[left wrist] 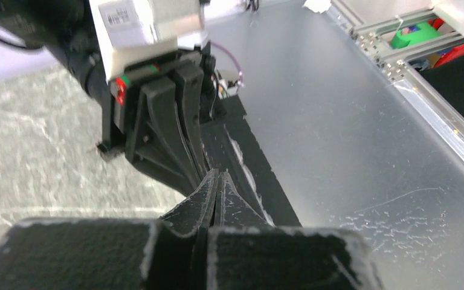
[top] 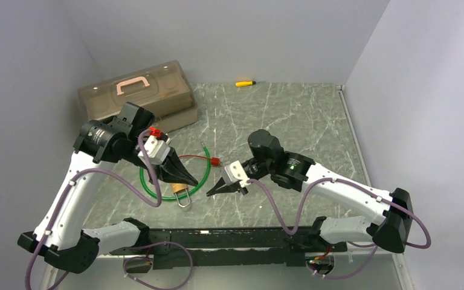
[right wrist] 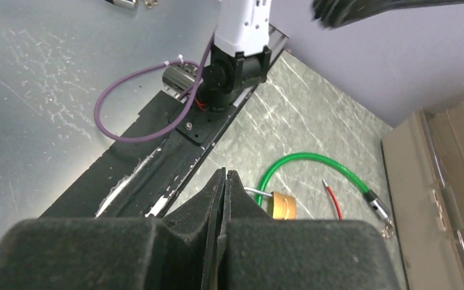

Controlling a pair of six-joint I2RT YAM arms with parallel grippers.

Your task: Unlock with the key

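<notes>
A brass padlock (top: 179,189) with a steel shackle lies at the front-left of the marble mat, on a green hose (top: 204,175); it also shows as a brass body (right wrist: 282,206) in the right wrist view. My left gripper (top: 194,183) hovers just above and right of the padlock, shut with nothing visible between its fingers. My right gripper (top: 209,194), also shut with nothing visible between its fingers, is to the right of the padlock, pointing left. A red cable with a red block (top: 215,161) lies behind them. I cannot make out a key.
A translucent brown toolbox (top: 163,90) stands at the back left. A yellow-handled tool (top: 244,83) lies at the back. The back and right of the mat (top: 302,121) are mostly clear. Grey walls border the space, and the dark front edge runs below both grippers.
</notes>
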